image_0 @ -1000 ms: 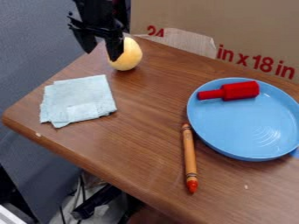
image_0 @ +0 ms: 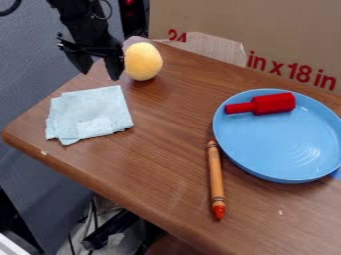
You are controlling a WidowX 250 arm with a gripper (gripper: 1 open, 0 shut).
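The black gripper [image_0: 98, 64] is at the upper left, over the back left of the table and just left of a yellow rounded object [image_0: 143, 62]. Its two fingers point down and appear apart. A folded pale cloth [image_0: 88, 115] lies at the left of the table. An orange crayon [image_0: 216, 179] lies at the centre right, beside a blue plate [image_0: 281, 152] with a red cylindrical object with a handle [image_0: 272, 103] on it.
A cardboard box [image_0: 253, 35] stands along the back of the wooden table [image_0: 147, 179]. The middle of the table is clear. The table's left edge runs near the cloth.
The gripper has moved down and a little to the left, ending lower beside the yellow object. The objects on the table have not visibly moved.
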